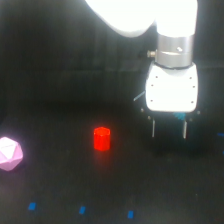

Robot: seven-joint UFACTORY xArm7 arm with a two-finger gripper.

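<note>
A small red block (102, 139) stands on the dark table, left of centre. At the left edge sits a pink, many-sided object (9, 153), partly cut off by the frame. To the right of the red block, my gripper (169, 129) hangs pointing down, its two thin fingers spread apart. Between them nothing held shows. A gap of bare table separates the gripper from the red block.
Several blue marks (82, 210) lie along the front of the table (110, 180). The space between the red block and the front marks is clear. A dark curtain (60, 60) hangs behind.
</note>
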